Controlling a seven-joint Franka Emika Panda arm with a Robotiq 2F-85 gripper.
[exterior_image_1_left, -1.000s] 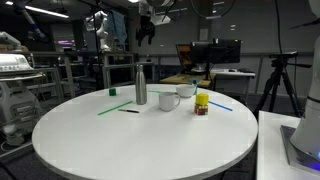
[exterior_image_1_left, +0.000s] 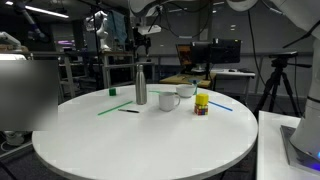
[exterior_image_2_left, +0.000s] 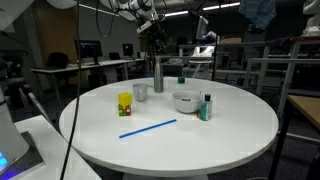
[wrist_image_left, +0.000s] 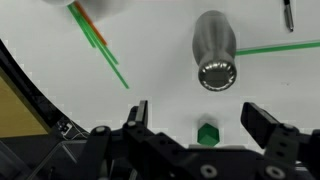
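Observation:
In exterior view 1 a tall grey metal bottle (exterior_image_1_left: 141, 85) stands upright on the round white table (exterior_image_1_left: 110, 150). Above it hangs my gripper (exterior_image_1_left: 142, 44), clear of the bottle. The wrist view looks down on the bottle (wrist_image_left: 213, 45) and its cap, just beyond the gap of my gripper. The fingers stand wide apart with nothing between them. A small green block (wrist_image_left: 208, 134) shows in that gap, down on the table. In exterior view 2 the bottle (exterior_image_2_left: 158, 76) stands behind the mug (exterior_image_2_left: 141, 92).
Right of the bottle are a white mug (exterior_image_1_left: 169, 101), a white bowl (exterior_image_1_left: 186, 90) and a yellow-topped block (exterior_image_1_left: 202, 104). Green sticks, a dark pen (exterior_image_1_left: 129, 111) and a blue stick (exterior_image_2_left: 148, 129) lie flat. A small bottle (exterior_image_2_left: 205, 107) stands by the bowl. The table's front is clear.
My gripper has come down somewhat toward the bottle, and more of the arm shows at the top right. A grey shape now covers the left edge. The table objects have not moved.

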